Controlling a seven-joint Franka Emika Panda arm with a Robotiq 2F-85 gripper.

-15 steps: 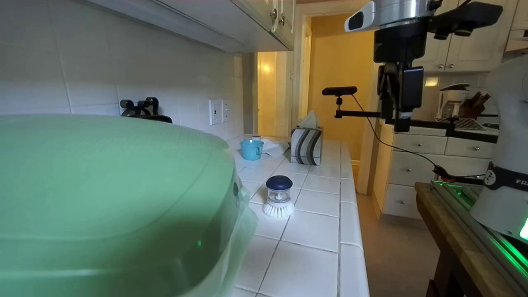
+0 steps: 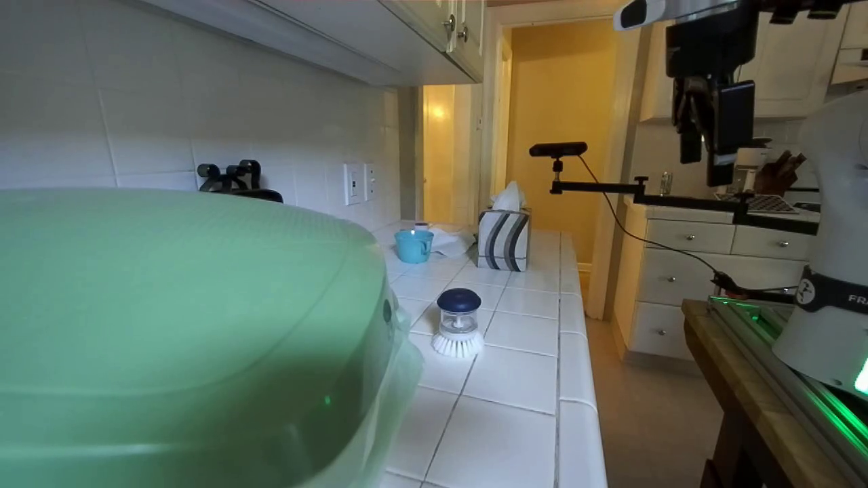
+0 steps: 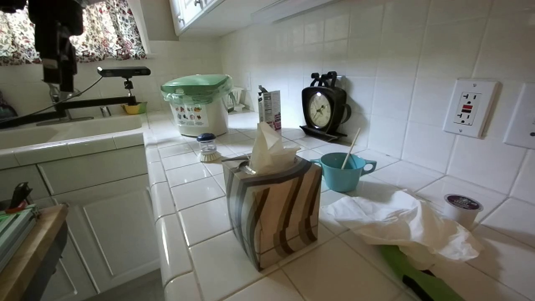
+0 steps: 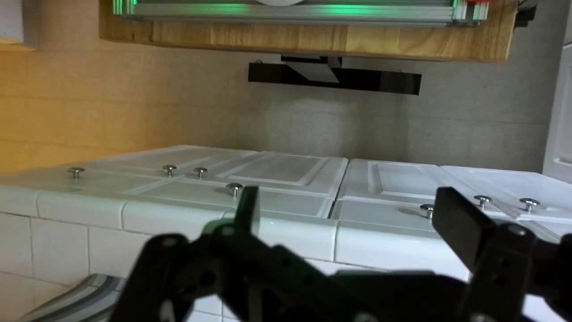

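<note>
My gripper stands open, its two dark fingers wide apart in the wrist view with the counter's white tiled edge and cabinet fronts behind the gap. In exterior view 1 it hangs high at the upper right, pointing down, well clear of the counter. On the white tiles stands a dish brush (image 2: 459, 321) with a dark blue cap, bristles down. Farther along are a turquoise cup (image 3: 342, 172) with a thin stick in it, a striped tissue box (image 3: 273, 210) with a tissue poking out, and a crumpled white paper (image 3: 406, 220). A coffee pod (image 3: 462, 208) sits beside the paper.
A bin with a green lid (image 2: 179, 285) fills the left of exterior view 1. Against the wall stand a black clock-like scale (image 3: 323, 108) and a small carton (image 3: 271, 108). A green-handled object (image 3: 416, 276) lies partly under the paper. The tiles around the brush are free.
The arm and gripper have moved up and to the right in exterior view 1, with the gripper tilting slightly. The objects on the counter have not moved.
</note>
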